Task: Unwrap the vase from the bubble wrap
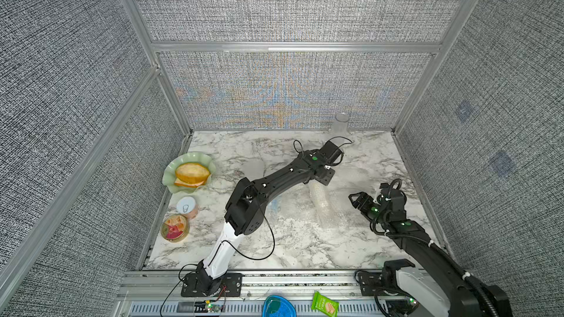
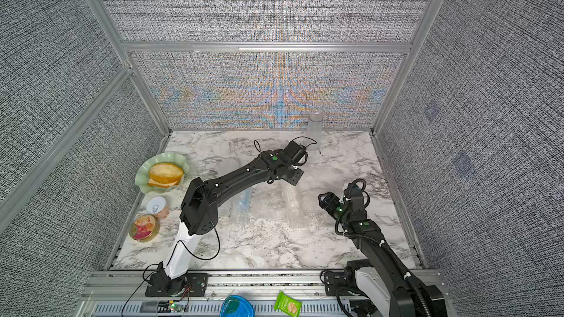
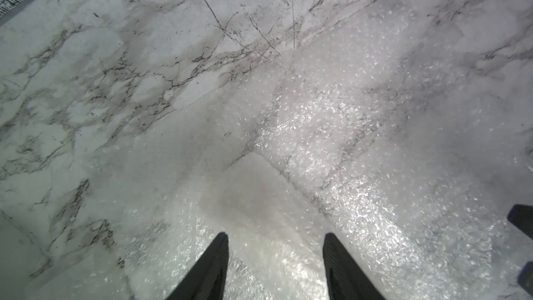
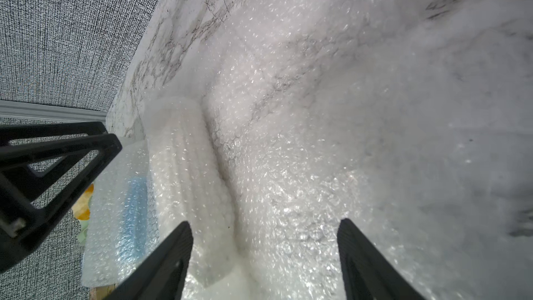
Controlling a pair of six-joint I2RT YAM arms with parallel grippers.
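A whitish roll of bubble wrap point(image 1: 319, 195) lies lengthwise in the middle of the table, with a flat sheet of wrap point(image 4: 333, 133) spread beside it. Whether the vase is inside the roll cannot be told. My left gripper is open above the roll's far end, fingertips either side of it in the left wrist view. To the right of the roll, my right gripper hangs open over the sheet, nothing between its fingers. A finger of the left gripper enters the right wrist view at left.
A clear glass cylinder point(image 1: 340, 123) stands at the back. Bluish wrap point(image 4: 133, 211) lies left of the roll. Along the left edge are a green bowl point(image 1: 170, 179) with a bread-like item, a tin point(image 1: 186, 205) and a round container point(image 1: 174, 228). The front right is free.
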